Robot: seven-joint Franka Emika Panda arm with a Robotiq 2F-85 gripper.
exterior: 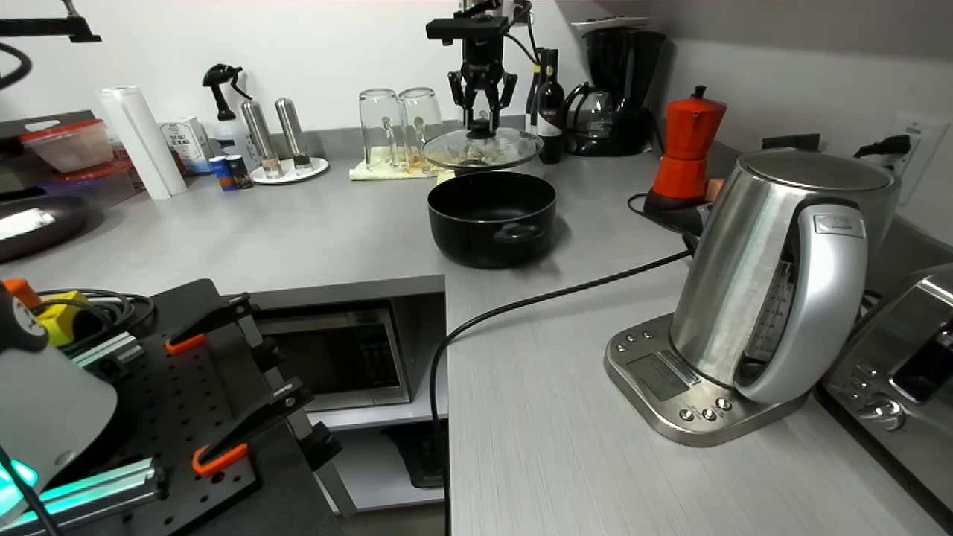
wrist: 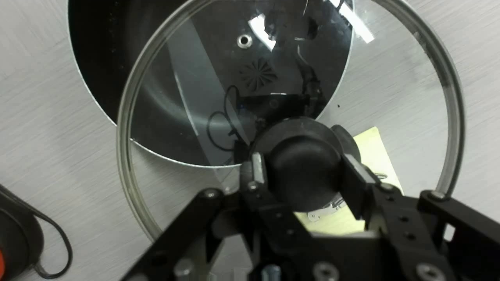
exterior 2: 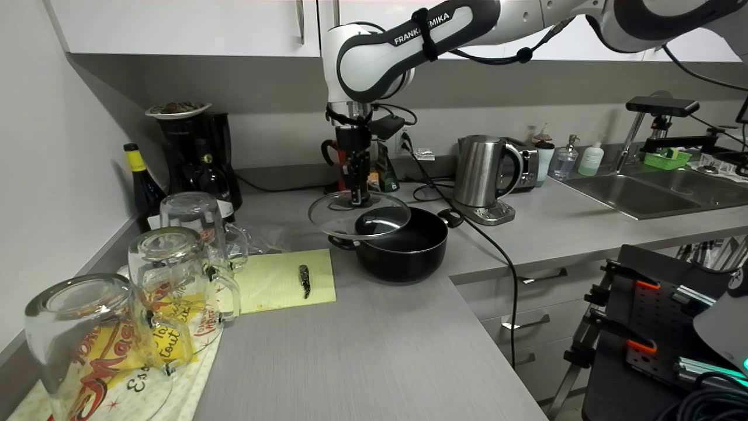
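A glass lid (exterior: 500, 153) with a black knob (wrist: 304, 171) hangs from my gripper (exterior: 482, 125), whose two fingers are shut on the knob from both sides. The black pot (exterior: 491, 234) stands uncovered on the counter. In exterior view 2 the lid (exterior 2: 335, 217) is above the pot's rim and off to its left, overlapping the pot (exterior 2: 403, 259) only in part. From the wrist, the pot's dark inside (wrist: 98, 56) shows through and beyond the lid, while the knob lies outside the pot's edge.
Upturned glass mugs (exterior 2: 165, 266) and a yellow cloth (exterior 2: 284, 280) lie left of the pot in exterior view 2. Wine bottles (exterior: 551, 107), a red moka pot (exterior: 688, 147) and a steel kettle (exterior: 759, 268) stand around. A black cable (exterior: 554, 293) crosses the counter near the pot.
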